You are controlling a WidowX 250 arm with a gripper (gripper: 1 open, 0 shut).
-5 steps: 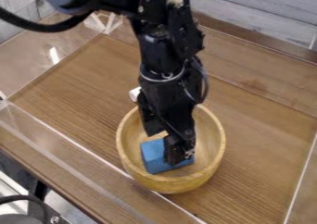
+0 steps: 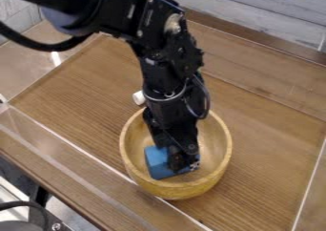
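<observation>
A round wooden bowl (image 2: 178,186) sits on the wooden table, with a blue block (image 2: 158,162) inside it. My black gripper (image 2: 180,158) reaches down into the bowl, its fingertips low at the block, partly covering it. Whether the fingers are closed on the block is hard to tell.
A small white object (image 2: 139,98) lies behind the bowl, partly hidden by the arm. The wooden table (image 2: 71,101) is bare to the left and right. A white panelled wall runs along the back, and a black cable shows at the bottom left.
My arm has moved down a little, and my gripper is still in the bowl, covering part of the blue block.
</observation>
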